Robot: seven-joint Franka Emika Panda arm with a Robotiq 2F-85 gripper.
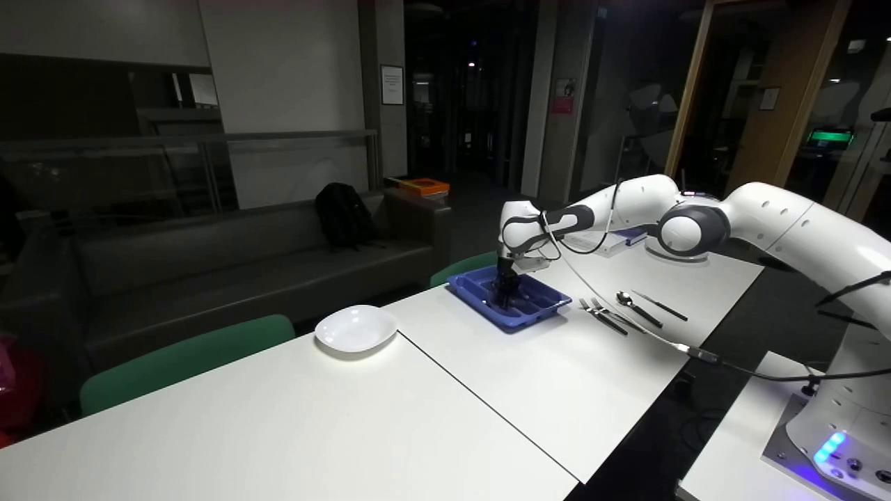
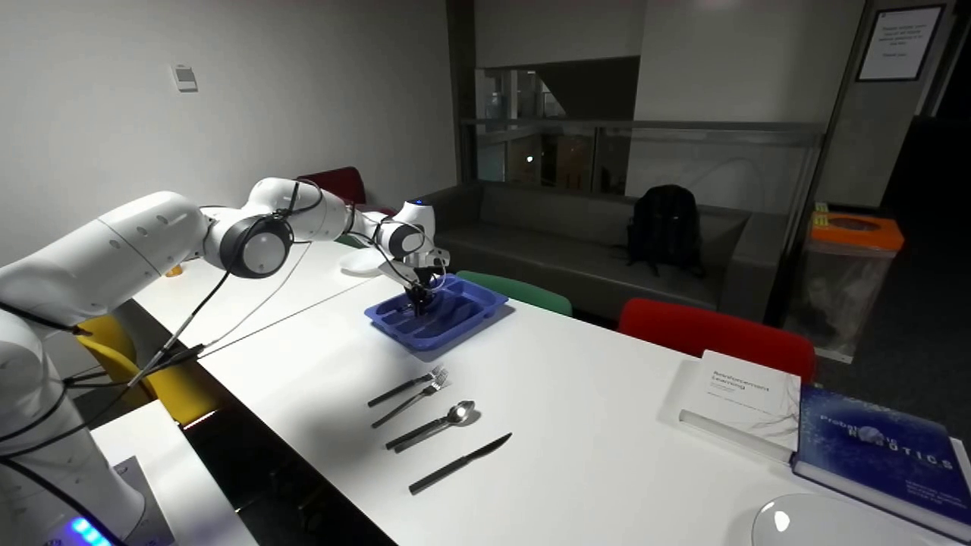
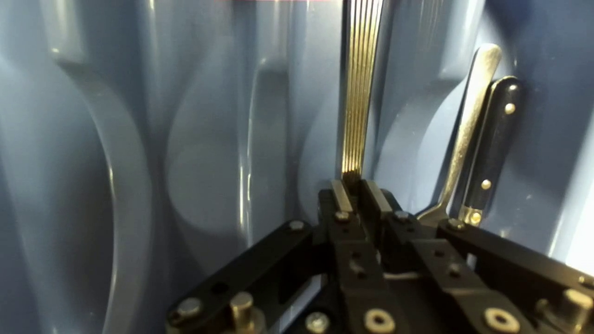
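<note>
My gripper points down into the blue cutlery tray (image 1: 534, 319), its fingers closed on the near end of a long ribbed metal piece (image 3: 360, 94), probably a utensil handle. The rest of that piece runs away along a middle compartment, and its far end is out of the wrist view. To its right in the tray lie a plain metal handle (image 3: 470, 111) and a black riveted handle (image 3: 493, 144), partly hidden by the fingers. The compartments seen to the left look empty. From outside, the gripper (image 2: 419, 302) hides what it holds.
Two forks (image 2: 410, 391), a spoon (image 2: 437, 426) with another handle beside it, and a knife (image 2: 460, 464) lie on the table near the tray. A white bowl (image 1: 356, 328) stands on the adjoining table. Books (image 2: 742, 400) lie farther off. Much of the tabletop is bare.
</note>
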